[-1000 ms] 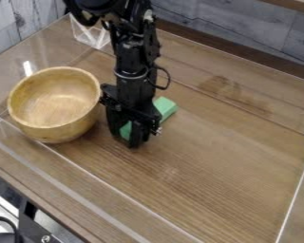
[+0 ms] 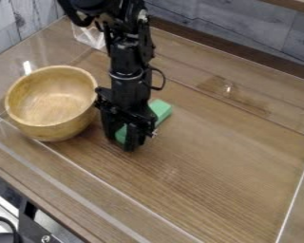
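Observation:
My black gripper (image 2: 124, 129) is down on the wooden table (image 2: 223, 171), shut on a green object (image 2: 156, 113) that is partly hidden behind the fingers and arm. A large tan bowl (image 2: 50, 85) stands just to the left of the gripper.
A clear plastic object (image 2: 88, 36) is at the back left. The right and front of the table are clear, with a grey wall along the back and a dark cable at the lower left corner.
The gripper and green object have shifted very slightly; otherwise little differs from a second ago.

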